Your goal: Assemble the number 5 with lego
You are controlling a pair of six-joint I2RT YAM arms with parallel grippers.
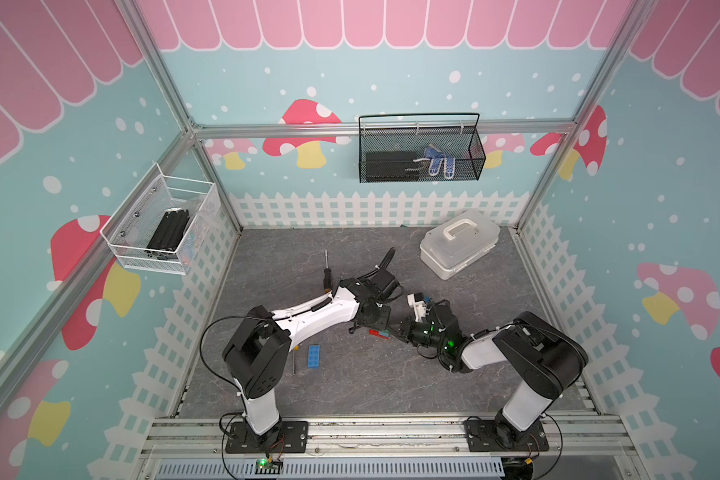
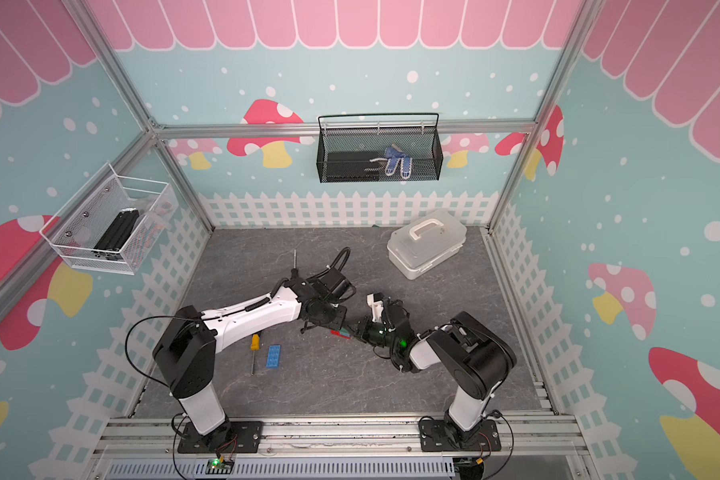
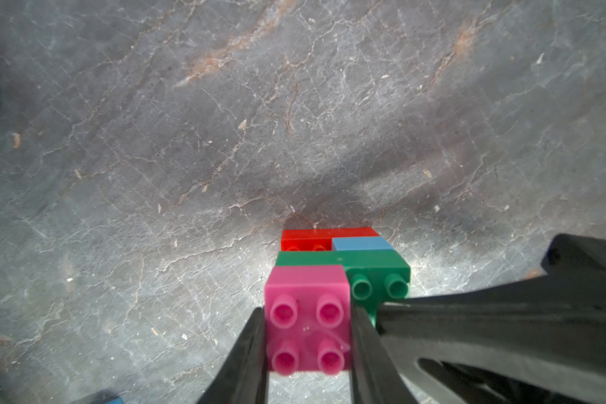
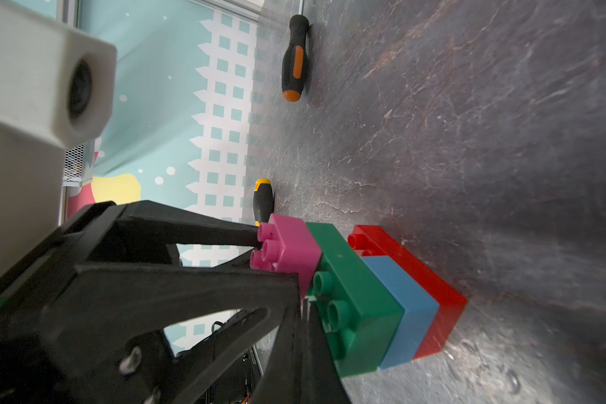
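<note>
My left gripper is shut on a pink brick [image 3: 307, 286], its fingers on two opposite sides. The pink brick sits against one end of a green brick [image 3: 377, 259]; whether it is fully seated cannot be told. Behind the green one come a blue brick [image 4: 404, 303] and a red brick [image 4: 444, 293], lined up as one stack near the table. My right gripper is shut with nothing visible between its fingers. Its tips are at the green brick's free studs beside the pink brick; contact is unclear. In the top views the arms hide most of the stack.
A loose blue brick [image 1: 313, 356] lies on the table left of the stack. Near it is a yellow-handled screwdriver [image 2: 255, 342]; an orange-black screwdriver [image 1: 327, 277] lies farther back. A lidded grey box [image 1: 460, 244] stands back right. The front middle is clear.
</note>
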